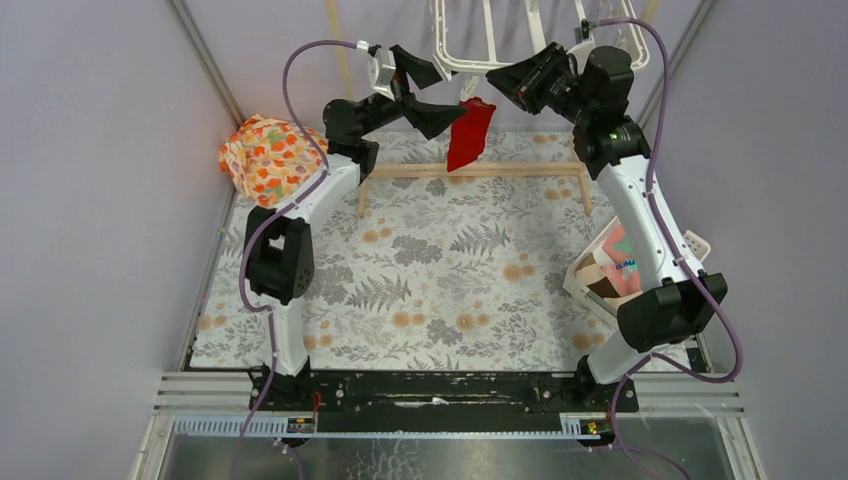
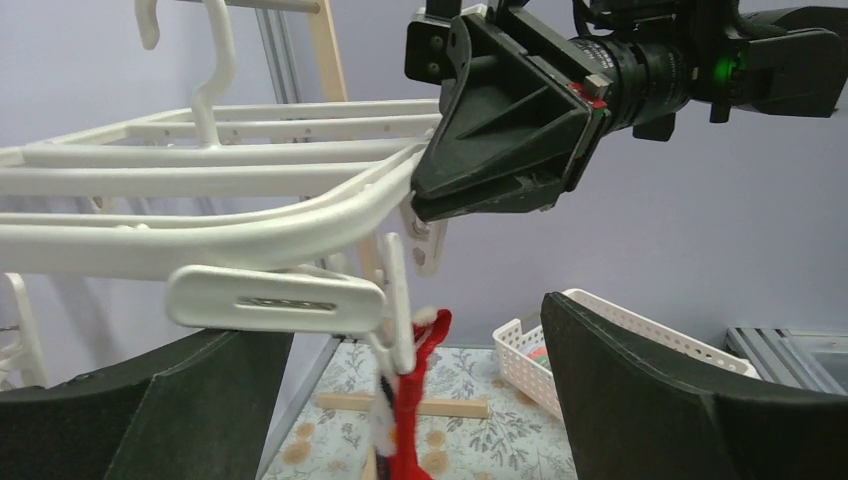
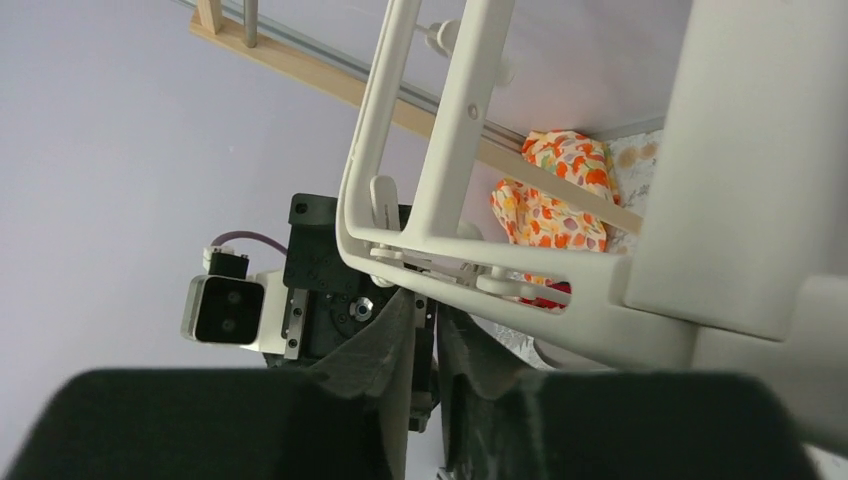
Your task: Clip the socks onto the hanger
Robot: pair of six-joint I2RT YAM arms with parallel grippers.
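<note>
A red sock [image 1: 470, 135] hangs from a white clip below the front-left corner of the white hanger [image 1: 470, 64]; in the left wrist view the sock [image 2: 410, 420] is seen end-on under the clips [image 2: 398, 315]. My left gripper [image 1: 435, 95] is open around that corner, the clips between its fingers but not gripped. My right gripper [image 1: 500, 75] is at the hanger's front bar, just right of the corner; in the right wrist view its blurred fingertips lie close together beneath the bar [image 3: 590, 315], with no object clearly between them.
A white basket [image 1: 590, 280] with cloth items stands at the right. An orange patterned cloth [image 1: 265, 160] lies at the back left. A wooden frame [image 1: 530, 170] spans the back. The middle of the floral table is clear.
</note>
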